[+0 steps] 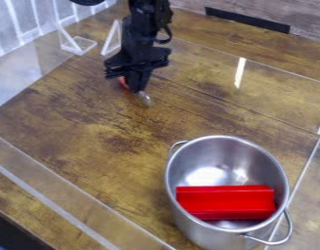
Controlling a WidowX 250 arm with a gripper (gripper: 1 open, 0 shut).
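Observation:
My black gripper (pixel 136 80) is low over the wooden table at the upper middle. A small red object (pixel 124 84) shows at its left side, partly hidden behind it, and a small pale, shiny piece (pixel 144 99) pokes out below. Whether anything is between the fingers is too small to tell. At the lower right stands a steel pot (pixel 209 162) with a red block (pixel 225 202) inside.
The wooden table (pixel 85 146) is clear in the middle and left. White brackets (pixel 74 44) stand at the back left, near a pale ridged edge. A dark board runs along the back right.

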